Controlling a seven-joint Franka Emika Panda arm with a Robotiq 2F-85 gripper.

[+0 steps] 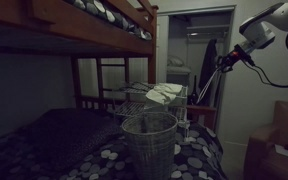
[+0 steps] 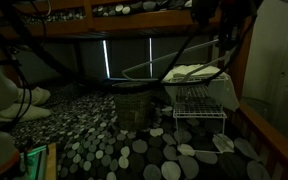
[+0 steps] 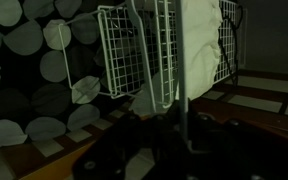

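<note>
A pale, thin clothes hanger shows as long bars across exterior view 2. My gripper is shut on it, above and to the right of the wire rack. From the fingers, the hanger slants down to the left in exterior view 1. In the wrist view, its pale bar runs up from between the dark fingers of my gripper. The exact grip point is too dark to make out.
A white wire rack with pale cloth on top stands on the dotted bedding. Beside it is a mesh bin. The wooden bunk frame rises behind; a brown chair stands at right.
</note>
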